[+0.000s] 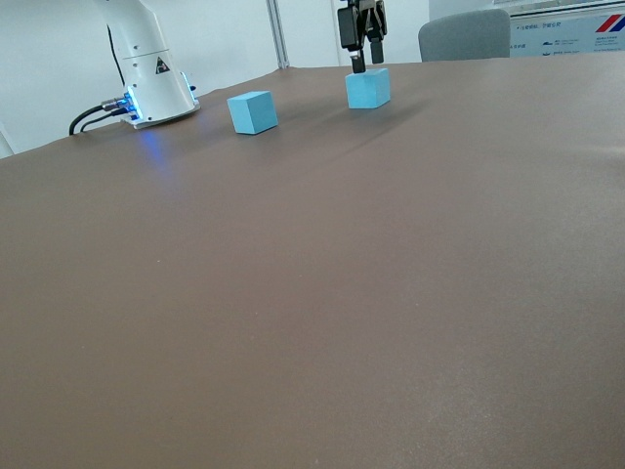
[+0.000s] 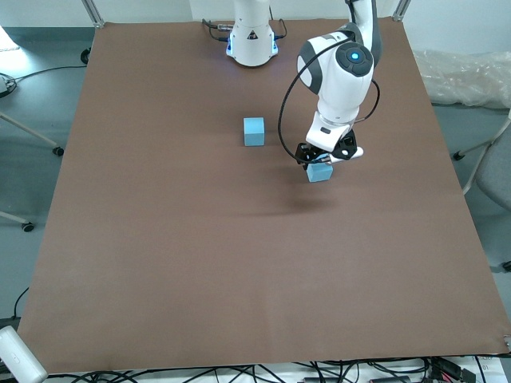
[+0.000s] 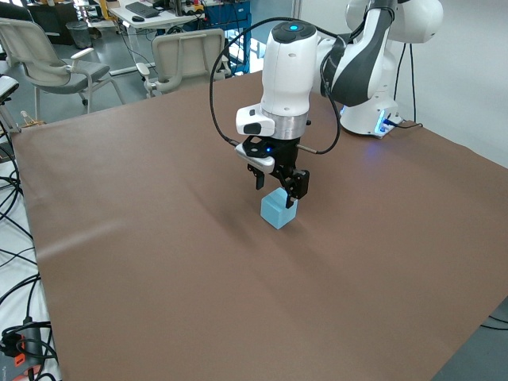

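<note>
My gripper hangs with its two black fingers over a light blue cube, apart from each other; nothing shows between them. In the top view the fingertips are at or just above the cube's top. In the left view that cube is partly hidden under the wrist; in the right view it sits just below the fingers. A second blue cube lies on the brown table to the left of the gripper in the left view, and also shows in the top view.
The brown table is clear across its front and middle. The robot base stands at the back with cables. Black cables loop along the wrist; more lie beyond the table's edge, where chairs stand too.
</note>
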